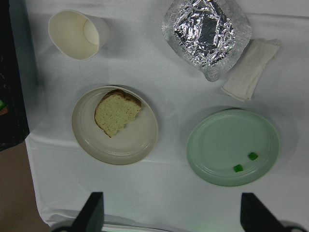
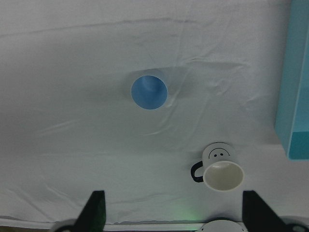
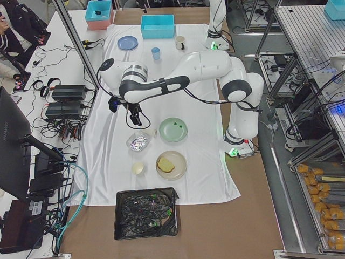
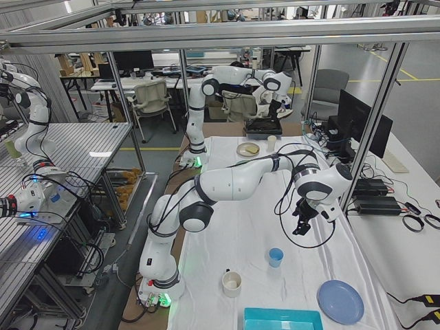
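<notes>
My left gripper hovers open over a beige plate [image 1: 87, 130] with a bread slice [image 1: 116, 111], a green plate [image 1: 217, 140] with two small green pieces, a cream cup [image 1: 77, 34], a crumpled foil container [image 1: 207, 34] and a folded napkin [image 1: 248, 70]. My right gripper is open high above a blue cup [image 2: 148, 92] and a white smiley mug [image 2: 222, 171] with a black handle.
A turquoise bin [image 2: 292, 96] and blue plate [image 4: 340, 301] are at one end of the white cloth, a black lined tray [image 3: 145, 232] at the other. Open cloth surrounds the blue cup.
</notes>
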